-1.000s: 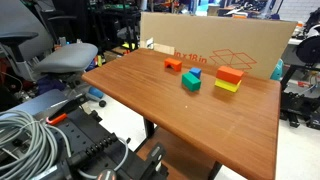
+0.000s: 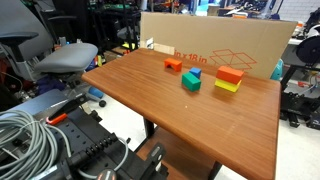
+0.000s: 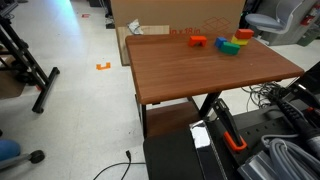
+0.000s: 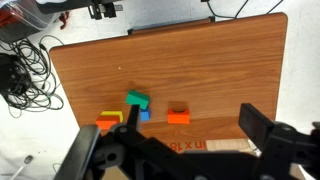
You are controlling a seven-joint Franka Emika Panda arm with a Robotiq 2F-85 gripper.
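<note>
In the wrist view my gripper shows as two dark, blurred fingers at the lower edge, standing wide apart and open. Nothing is held between them. Far below, the wooden table carries a small orange block (image 4: 178,118), which appears in the gap between the fingers. To its left are a green block (image 4: 137,99) and a blue block (image 4: 145,115), close together. An orange block (image 2: 230,74) rests on top of a yellow block (image 2: 227,85) near the table's back edge. My gripper cannot be clearly made out in the exterior views.
A cardboard panel (image 2: 210,42) stands along the table's back edge. Most of the wooden tabletop (image 3: 180,68) is bare. Coiled cables (image 4: 30,75) lie beyond the table's left side in the wrist view. A grey chair (image 2: 68,58) stands past the table.
</note>
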